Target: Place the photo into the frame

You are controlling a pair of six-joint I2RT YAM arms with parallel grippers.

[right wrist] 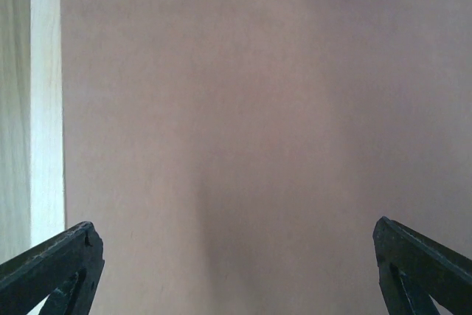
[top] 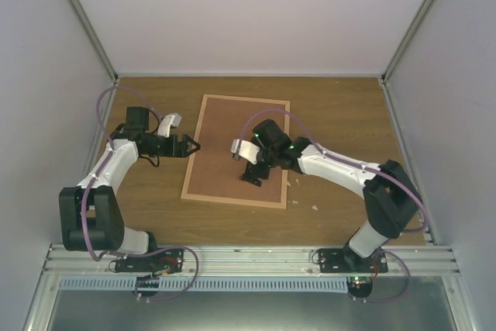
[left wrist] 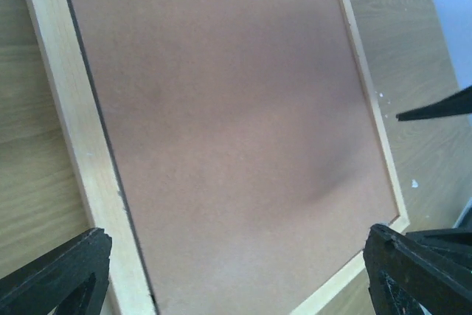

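Observation:
A wooden frame point(top: 200, 114) with a plain brown board inside lies on the table, slightly tilted; in the left wrist view its rim point(left wrist: 85, 145) and board point(left wrist: 228, 123) fill most of the picture. No photo can be made out. My left gripper point(top: 187, 146) is open just beside the frame's left rim. My right gripper point(top: 250, 176) is open over the lower middle of the board, nothing between its fingers; the right wrist view shows the board point(right wrist: 221, 108) and rim point(right wrist: 46, 108) beneath it.
The wooden table point(top: 341, 106) is mostly clear at the back and right. A few small pale scraps point(top: 315, 208) lie right of the frame. Walls and metal rails border the workspace on all sides.

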